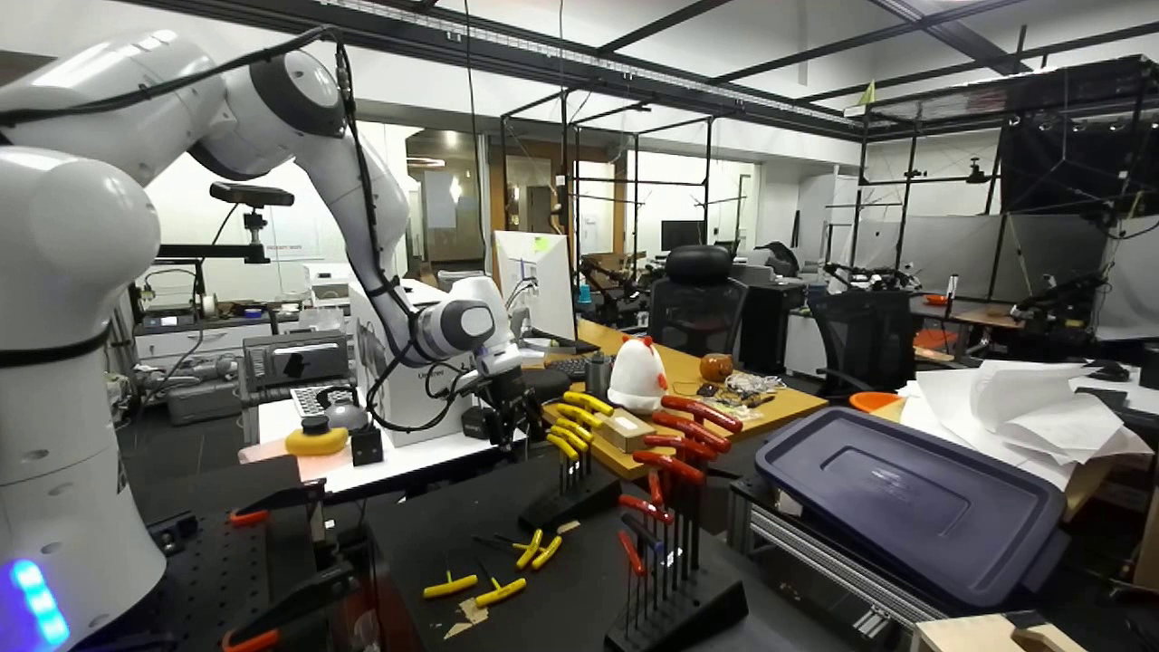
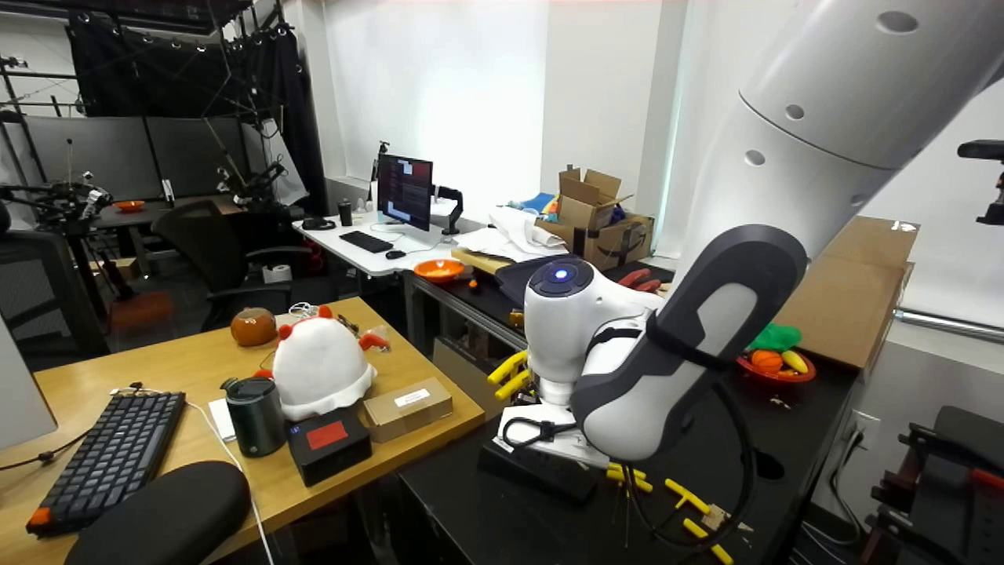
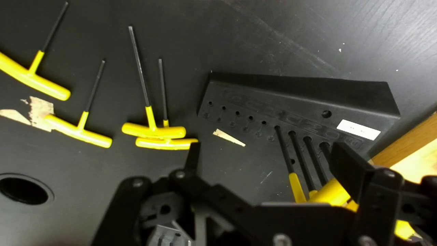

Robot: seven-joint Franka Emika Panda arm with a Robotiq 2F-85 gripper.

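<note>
My open gripper hangs over the black table, nothing visible between its fingers. Below it in the wrist view is a black stand (image 3: 262, 106) with a row of holes. Several yellow T-handle keys (image 3: 297, 186) stand in its larger holes, partly hidden by the right finger; the smaller holes show empty. Loose on the table lie more yellow keys: one at the far left (image 3: 34, 80), another beside torn tape (image 3: 80, 133), and two close together (image 3: 153, 130). In exterior view 1 the gripper (image 1: 516, 424) is left of the upright yellow handles (image 1: 570, 435).
A second stand with red-handled keys (image 1: 675, 467) rises near the table's front. The wooden desk (image 2: 405, 447) adjoins the table and carries a white plush toy (image 2: 320, 362) and a small cardboard box (image 2: 407, 409). A dark blue lid (image 1: 913, 500) lies to the right.
</note>
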